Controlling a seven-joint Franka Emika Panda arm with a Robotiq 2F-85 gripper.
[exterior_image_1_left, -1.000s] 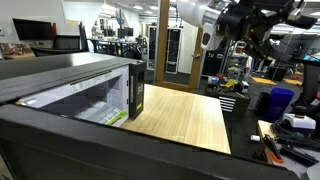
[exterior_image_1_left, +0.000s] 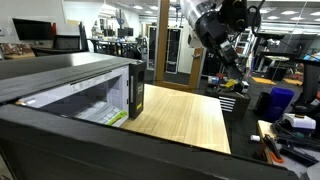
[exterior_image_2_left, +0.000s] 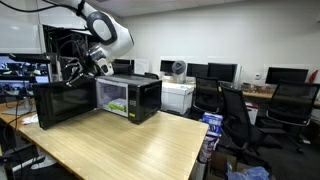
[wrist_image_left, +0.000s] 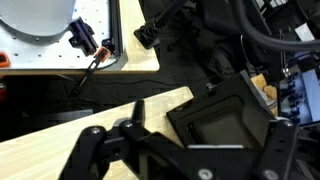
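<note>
A microwave (exterior_image_2_left: 137, 98) stands on the wooden table (exterior_image_2_left: 150, 150), its door (exterior_image_2_left: 62, 102) swung open to the left. Inside its lit cavity lies a small green and yellow item (exterior_image_1_left: 116, 118), too small to make out. My gripper (exterior_image_1_left: 232, 86) hangs high over the table, apart from the microwave in exterior view 1. In exterior view 2 the gripper (exterior_image_2_left: 104, 68) appears in front of the microwave's upper left. Dark gripper parts (wrist_image_left: 190, 160) fill the bottom of the wrist view; whether the gripper is open or shut does not show clearly, and nothing held is visible.
The tabletop in front of the microwave is bare. A dark bar (exterior_image_1_left: 130, 150) crosses the foreground of exterior view 1. Office chairs (exterior_image_2_left: 240, 118) and a blue-white container (exterior_image_2_left: 211, 138) stand beyond the table. Tools (wrist_image_left: 98, 58) lie on another surface.
The arm has swung and turned downward; the gripper, earlier up at the right edge of exterior view 1, now hangs lower and further left. The microwave has not moved.
</note>
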